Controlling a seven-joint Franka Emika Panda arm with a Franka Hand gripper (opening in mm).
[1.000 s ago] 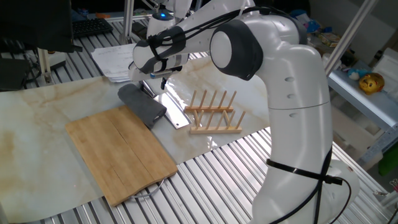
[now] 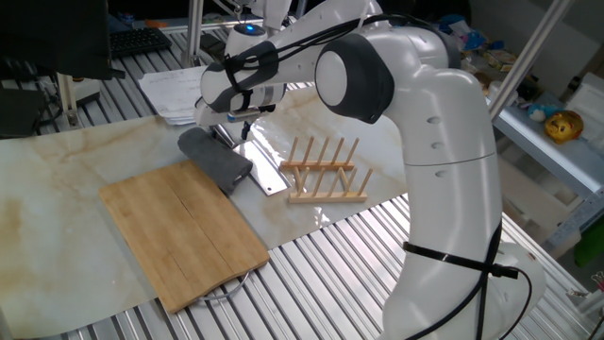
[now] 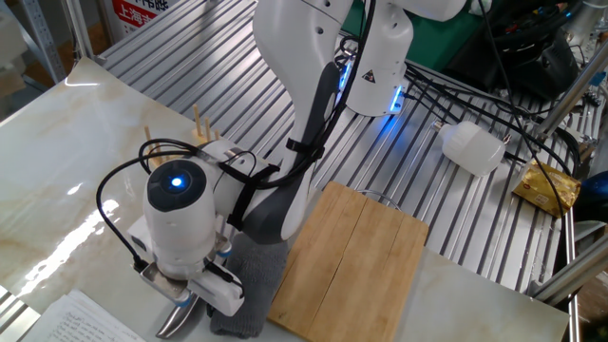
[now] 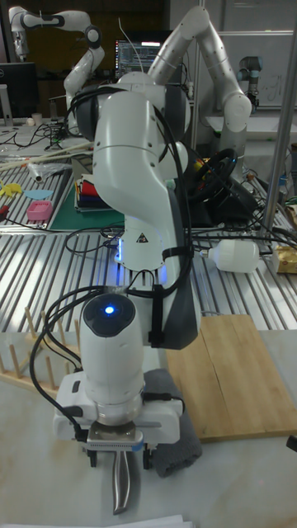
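A metal cleaver (image 2: 261, 172) lies flat on the marbled tabletop, its broad blade showing in exterior view 1. Its curved metal handle (image 4: 122, 492) points toward the camera in exterior view 3. My gripper (image 4: 120, 459) is pointed downward over that handle, fingers apart, with one finger on each side of it as seen there. Whether the fingers touch the handle cannot be told. A rolled grey towel (image 2: 217, 159) lies right beside the cleaver. The arm's wrist hides part of the handle in exterior views 1 and 2.
A wooden cutting board (image 2: 184, 227) lies near the towel. On the cleaver's other side stands a wooden peg rack (image 2: 326, 179) with upright pegs. Papers (image 2: 173, 94) lie beyond the gripper. Bare marbled tabletop (image 2: 57, 208) spreads left of the board.
My gripper has sunk slightly toward the cleaver over the last second. The cleaver, towel, board and rack have stayed in place.
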